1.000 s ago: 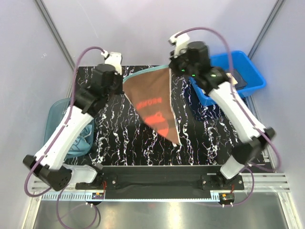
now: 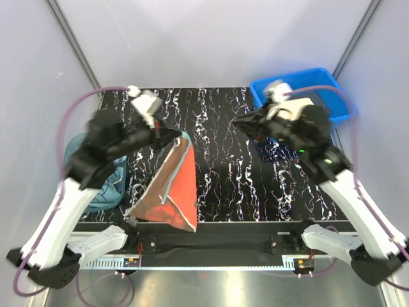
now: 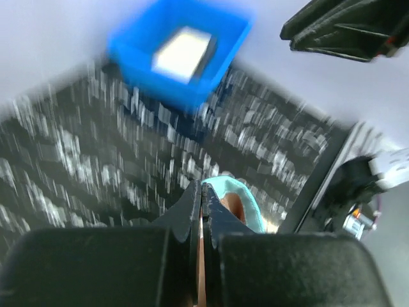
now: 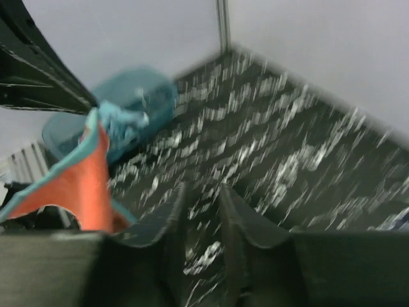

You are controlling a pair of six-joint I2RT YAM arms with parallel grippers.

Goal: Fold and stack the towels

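Note:
An orange-and-brown towel (image 2: 181, 192) with a teal edge hangs by one corner from my left gripper (image 2: 179, 133). In the left wrist view the fingers are pressed together, and the towel's teal border (image 3: 246, 190) rises just beyond their tips. My right gripper (image 2: 235, 121) is apart from the towel, to its right. A gap shows between its blurred fingers in the right wrist view, with only the table behind it. The towel's orange side (image 4: 94, 182) appears at the left of that view, below the left gripper.
At the back right stands a blue bin (image 2: 258, 93) holding a folded cream cloth (image 2: 295, 107) and something dark. A teal basket (image 2: 71, 148) with bluish cloth is at the left, partly behind the left arm. Middle and right of the patterned black table (image 2: 239, 185) are clear.
One second ago the towel was spread between both grippers. It has come free of the right gripper and now hangs from the left one alone. Both arms have moved.

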